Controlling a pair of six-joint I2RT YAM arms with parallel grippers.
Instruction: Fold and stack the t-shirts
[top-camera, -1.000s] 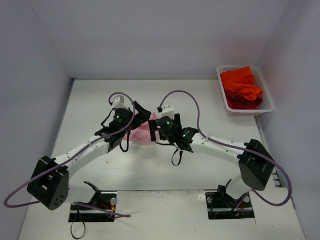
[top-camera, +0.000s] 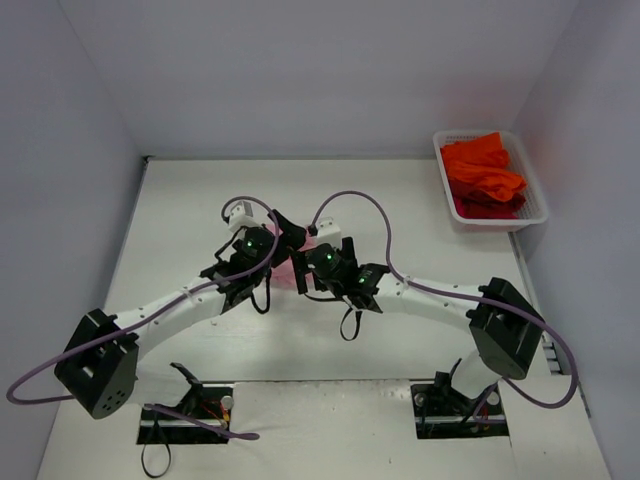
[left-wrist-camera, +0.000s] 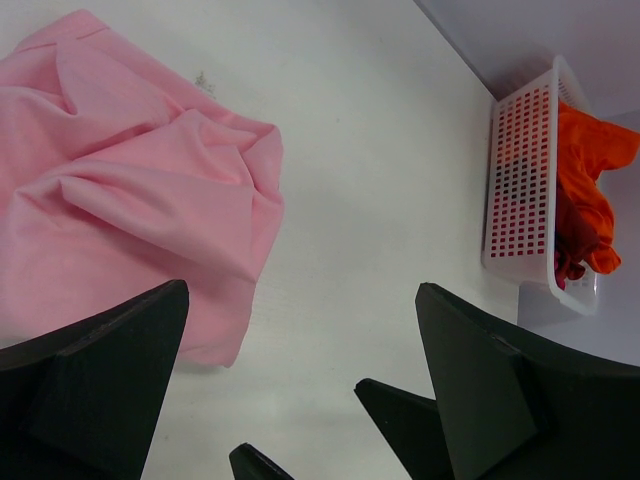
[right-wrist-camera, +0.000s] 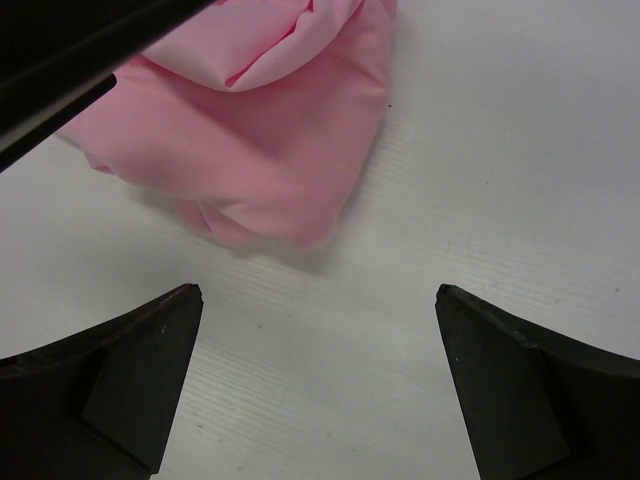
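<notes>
A crumpled pink t-shirt (top-camera: 288, 273) lies on the middle of the table, largely covered by both arms in the top view. Its folds and a straight hem show in the left wrist view, where the pink cloth (left-wrist-camera: 150, 200) fills the left side. My left gripper hangs above the table by the shirt, fingers wide apart and empty. The right gripper is open too, over bare table just off an edge of the pink cloth (right-wrist-camera: 270, 150). Orange and dark red cloths (top-camera: 485, 178) lie heaped in the white basket (top-camera: 531, 180).
The basket stands at the table's far right corner. The two grippers are very close together, with the right one's dark fingers (left-wrist-camera: 395, 420) showing in the left wrist view. Bare table (top-camera: 300, 350) lies in front of the arms.
Both grippers have shifted slightly: the left one to the right and a little nearer the table's front, the right one slightly left. They now stand closer together over the shirt.
</notes>
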